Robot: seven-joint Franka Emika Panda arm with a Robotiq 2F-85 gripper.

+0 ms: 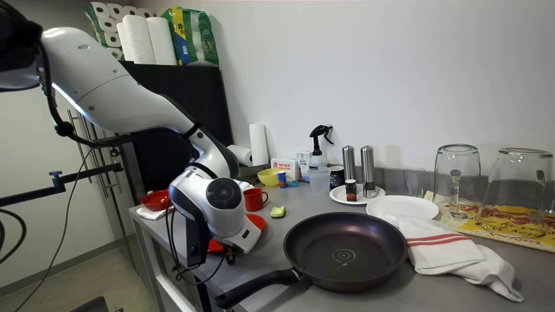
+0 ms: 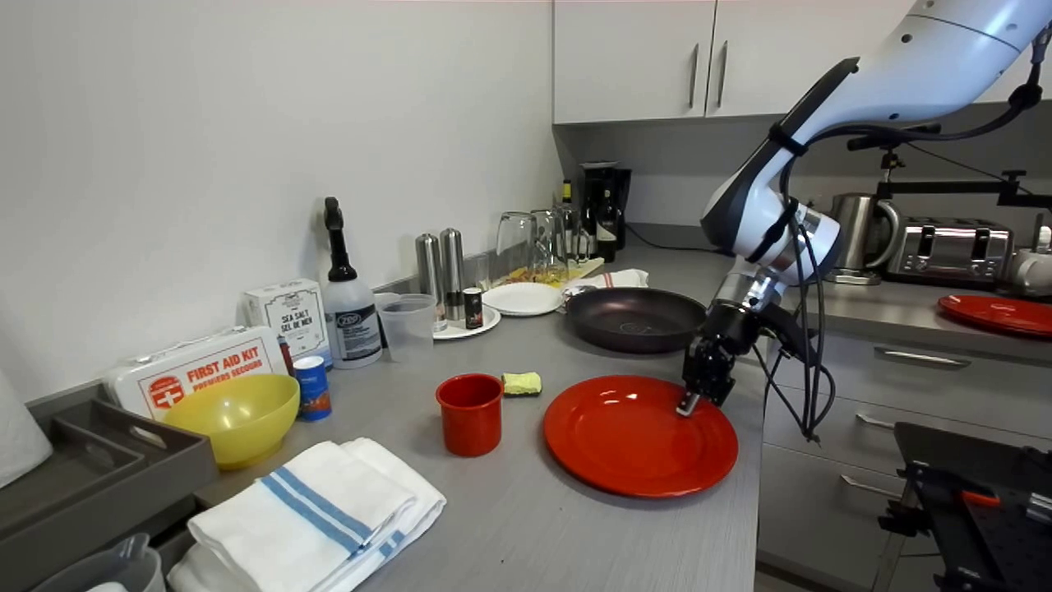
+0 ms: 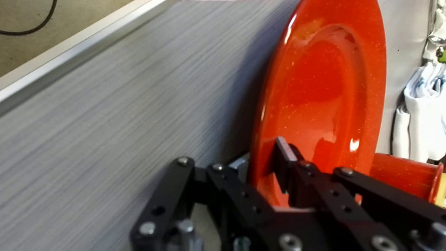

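A glossy red plate lies on the grey counter near its edge, and in exterior view 1 most of the plate is hidden behind the arm. My gripper is shut on the plate's rim in the wrist view. One finger presses on the upper face; the other goes under the rim and is mostly hidden. From the far side, exterior view 2 has the gripper reaching down steeply at the plate's right edge.
A red mug and a yellow-green sponge stand close beside the plate. The dark frying pan is near the arm, its handle jutting past the counter's front. A folded white towel lies farther along. Bare counter lies between towel and plate.
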